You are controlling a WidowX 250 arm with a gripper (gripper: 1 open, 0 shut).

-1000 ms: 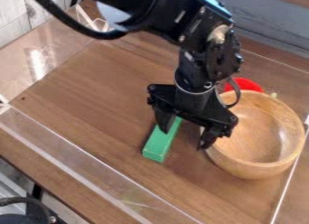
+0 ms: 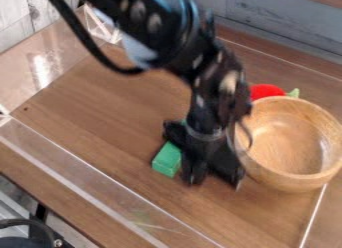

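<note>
The black gripper [image 2: 201, 162] is low over the table, pointing down at a green block [image 2: 166, 160], whose left end shows while the rest is hidden behind the fingers. The gripper looks blurred, and whether anything is between its fingers cannot be seen. Just right of it stands a wooden bowl [image 2: 289, 144], with a red object [image 2: 265, 91] partly visible behind it.
The wooden table [image 2: 94, 132] is clear on the left. A pale wall [image 2: 267, 27] runs along the back, and transparent edging borders the near left side of the table.
The gripper has moved downward toward the viewer, now covering more of the green block. The block appears shifted slightly up and left, and the bowl slightly right.
</note>
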